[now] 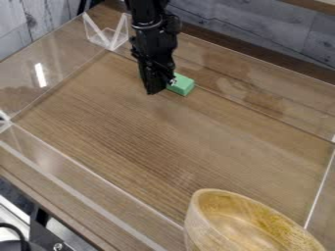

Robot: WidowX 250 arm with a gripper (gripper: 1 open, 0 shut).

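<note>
My black gripper point(155, 75) hangs at the upper middle of the camera view, its fingertips low against the left side of a small green block point(181, 84) on the wooden table. Whether the fingers are open or shut around anything is too small and dark to tell.
A yellow bowl-like container point(242, 224) lies at the bottom right. A clear plastic object point(106, 31) stands at the upper left near the table's edge. The middle and left of the wooden table point(118, 147) are otherwise clear. Dark cables lie off the table at the lower left.
</note>
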